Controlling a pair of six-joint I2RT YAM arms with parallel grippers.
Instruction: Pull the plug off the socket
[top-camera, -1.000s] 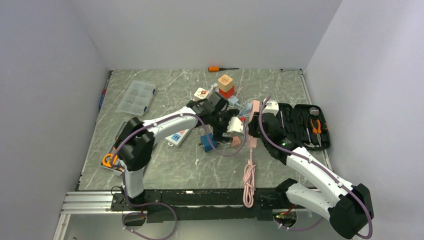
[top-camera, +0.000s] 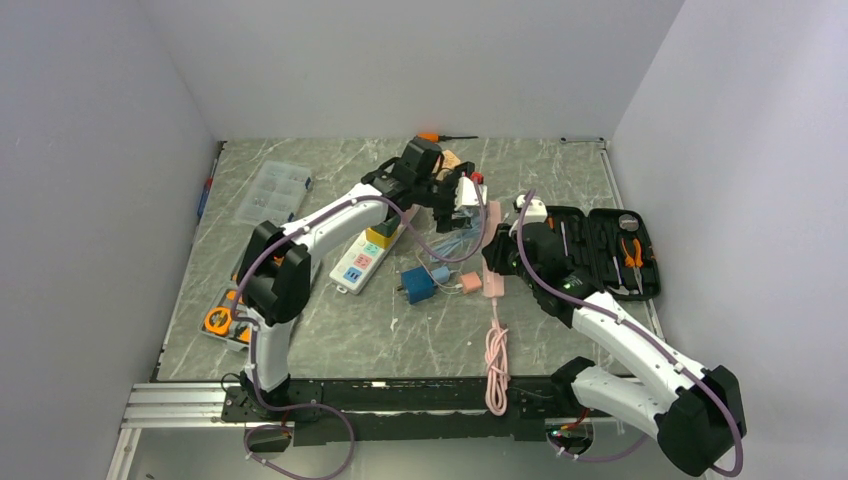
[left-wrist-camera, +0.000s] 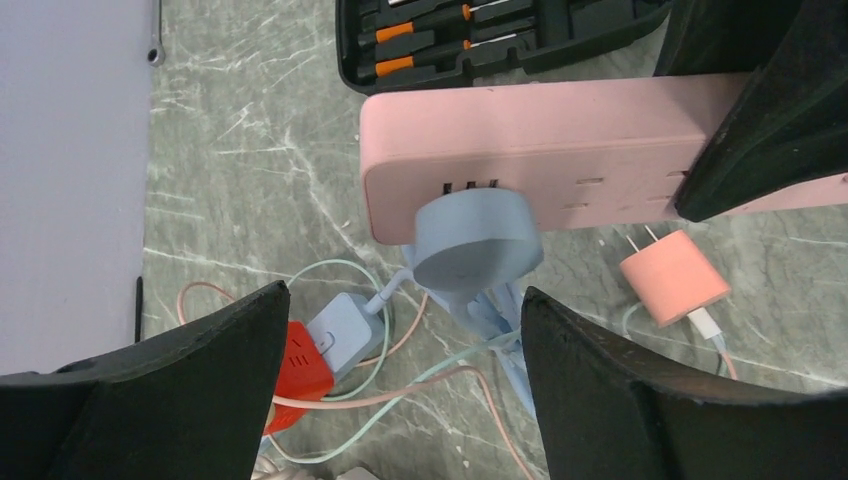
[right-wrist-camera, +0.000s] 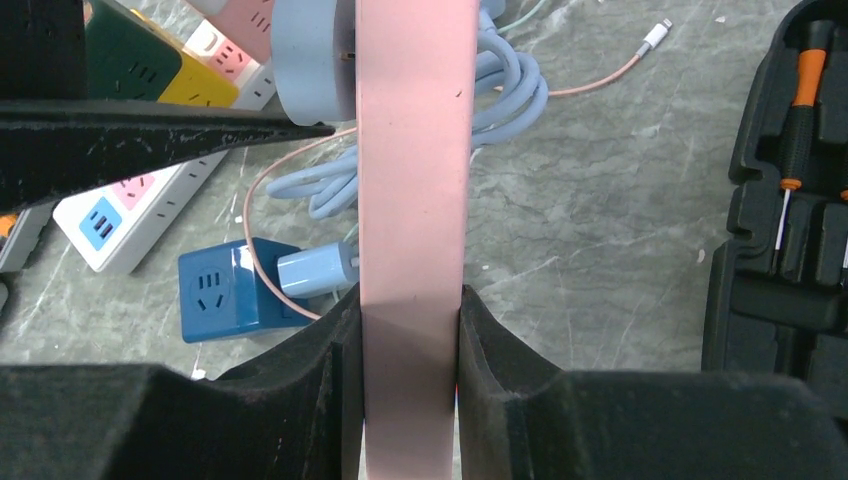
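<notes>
My right gripper (top-camera: 503, 250) is shut on a pink power strip (right-wrist-camera: 414, 200), held lengthwise, its pink cable coiled below in the top view. A light grey-blue round plug (left-wrist-camera: 475, 232) sits against the strip's socket face near its end. My left gripper stands open just short of that plug, one finger on each side, nothing between them in the left wrist view. Part of the plug is hidden behind the strip in the right wrist view.
A blue adapter (top-camera: 418, 283), a pink charger (left-wrist-camera: 673, 276), tangled cables and a white strip (top-camera: 360, 260) lie below. The black tool case (top-camera: 620, 255) is to the right; a clear organiser (top-camera: 273, 190) is at the back left.
My left arm has moved farther back, toward the plug at the strip's far end. My right gripper and the pink strip have shifted slightly left.
</notes>
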